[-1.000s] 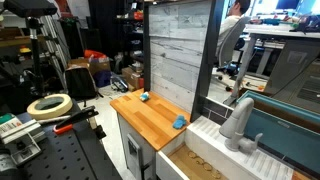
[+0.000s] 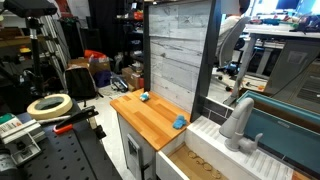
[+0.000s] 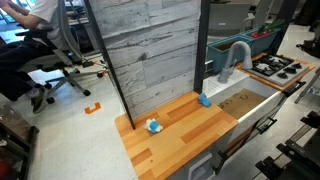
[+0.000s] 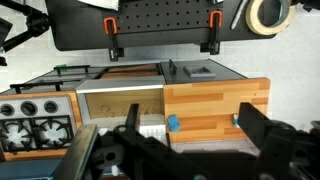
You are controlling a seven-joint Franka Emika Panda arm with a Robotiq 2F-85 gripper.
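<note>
A small blue item [image 2: 180, 122] lies on the wooden counter, close to the drawer; it also shows in the second exterior view [image 3: 204, 100]. Farther along the same counter is a small blue-and-white item [image 3: 153, 126], near the right edge of the wrist view [image 4: 236, 120]. My gripper looks down from above at the toy kitchen, its two dark fingers well apart and nothing visible between them. Both small items sit well below it, out of contact.
An open drawer [image 3: 238, 103] with several small ring-shaped items on its wooden bottom adjoins the counter [image 3: 178, 137]. Beyond stand a white faucet [image 2: 238, 118] and a stove [image 4: 35, 124]. A tall white plank panel [image 3: 150, 50] backs the counter. A tape roll [image 2: 49, 106] rests on the black table.
The person in the background of the first exterior view has shifted slightly. The counter items and drawer look unmoved.
</note>
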